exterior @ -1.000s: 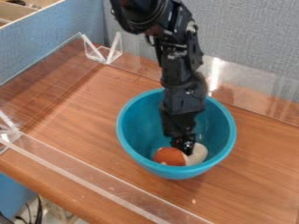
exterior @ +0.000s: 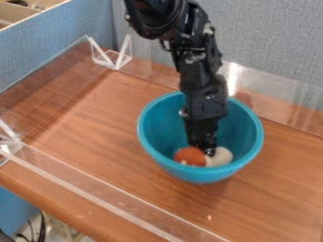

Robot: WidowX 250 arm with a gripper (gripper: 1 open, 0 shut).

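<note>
A black robot arm reaches down from the top of the view into a teal bowl (exterior: 159, 135) on the wooden table. Its gripper (exterior: 206, 144) is low inside the bowl, just above and partly over a mushroom-shaped object with an orange-red cap (exterior: 190, 157) and a cream stem (exterior: 217, 157) at the bowl's front. Whether the fingers hold the mushroom-shaped object is hidden by the arm and too small to tell.
The wooden table (exterior: 89, 113) is clear left of the bowl. Clear plastic barriers with white brackets (exterior: 111, 59) run along its edges. A grey padded wall stands behind, a blue panel at left.
The bowl has shifted slightly right, and the mushroom-shaped object inside sits a little higher in the view. The gripper has moved slightly up and stays inside the bowl.
</note>
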